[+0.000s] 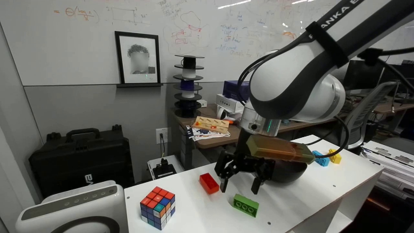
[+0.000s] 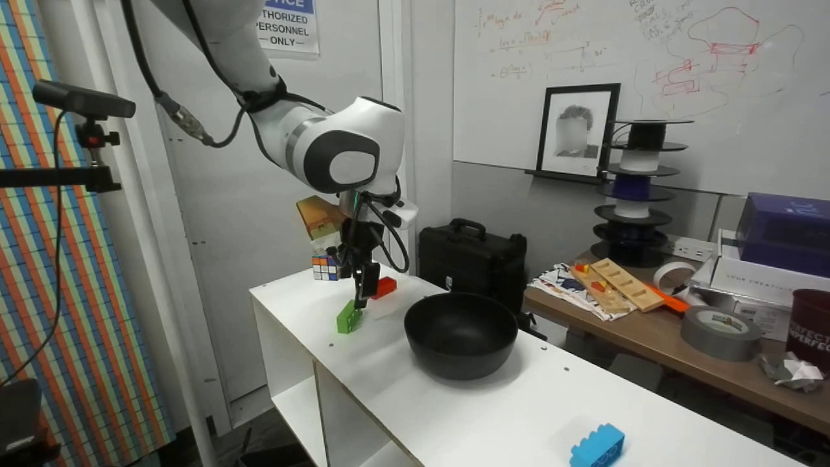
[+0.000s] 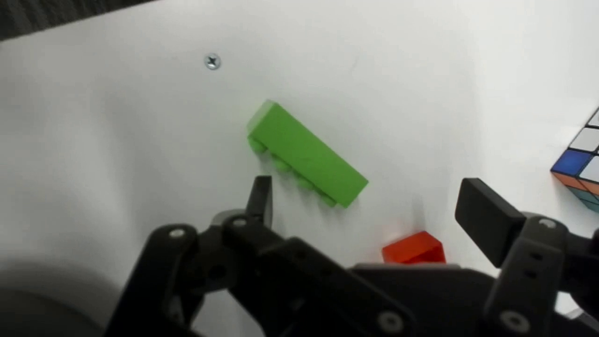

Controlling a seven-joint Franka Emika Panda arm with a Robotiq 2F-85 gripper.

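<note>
The green brick (image 1: 246, 205) lies on its side on the white tabletop. In exterior view 1 its hollow underside faces the camera; from above, its studs point toward the lower left. My gripper (image 1: 239, 186) is open above the table, pointing down, close to the green brick. In the wrist view the two fingers (image 3: 260, 199) are wide apart with nothing between them, and the green brick (image 3: 309, 154) appears ahead of the gap. A red brick (image 1: 209, 183) rests on the other side of the gripper. The black bowl (image 2: 460, 335) stands close by.
A Rubik's cube (image 1: 157, 207) sits near the table's end. Past the bowl are a blue brick (image 1: 321, 159) and a yellow brick (image 1: 335, 156). Bare tabletop lies around the green brick, with the table edge (image 3: 73, 29) not far off.
</note>
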